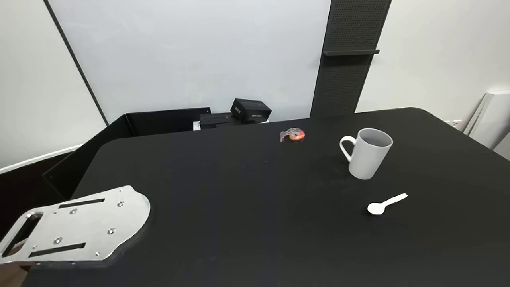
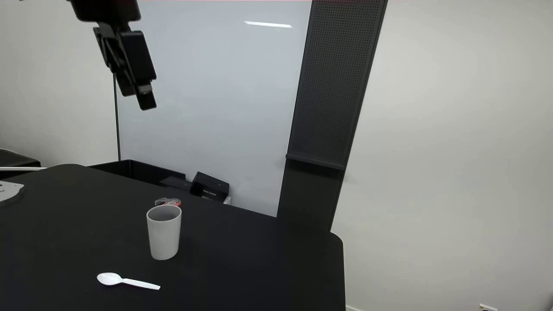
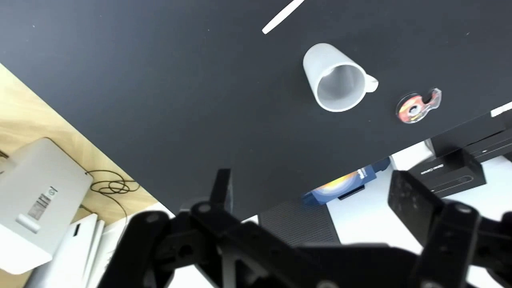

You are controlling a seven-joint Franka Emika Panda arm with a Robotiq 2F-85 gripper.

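Observation:
On the black table stands an upright grey-white mug (image 1: 368, 155), its handle turned left in exterior view 1. A white spoon (image 1: 382, 205) lies in front of it, apart from it. Farther back, near the table's rear edge, a tape dispenser (image 1: 295, 134) with a reddish roll rests flat. My gripper is open and empty, its dark fingers wide apart in the wrist view. High above the table it appears in exterior view 2, while exterior view 1 does not show it. Only the handle of the spoon (image 3: 284, 15) shows at the top of the wrist view.
A silver metal plate (image 1: 88, 225) sits at the table's left front. Black boxes (image 1: 251, 110) are beyond the back edge, beside a dark open bin (image 1: 162, 122). The middle of the table (image 1: 229, 201) is clear.

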